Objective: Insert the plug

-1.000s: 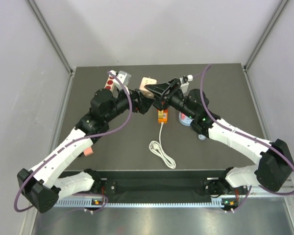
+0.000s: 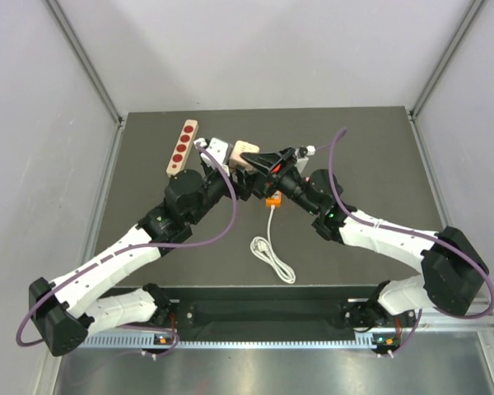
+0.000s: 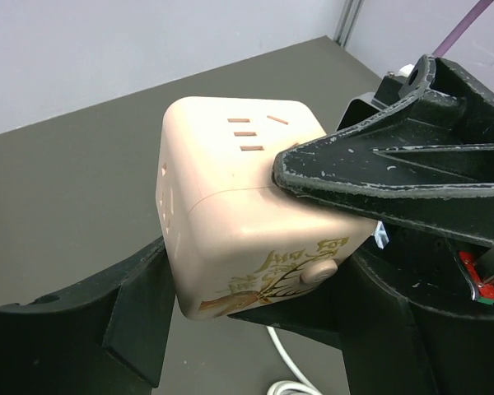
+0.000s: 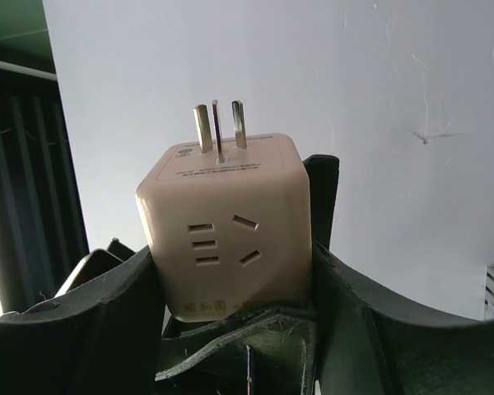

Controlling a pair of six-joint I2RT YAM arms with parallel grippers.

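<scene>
A cream cube plug adapter hangs above the table between both grippers. My right gripper is shut on it; in the right wrist view its three metal prongs stand up and a face with socket slots shows. My left gripper is around the same adapter from the left; in the left wrist view its fingers lie either side of the adapter, and whether they grip it I cannot tell. An orange socket block with a white coiled cable lies beneath, partly hidden.
A long strip with red round spots lies at the back left of the dark table. The back and front right of the table look clear. Pale walls surround it.
The right arm and the adapter have shifted slightly left and to the front; both grippers have come lower, and the right arm now covers the blue-rimmed item at the right.
</scene>
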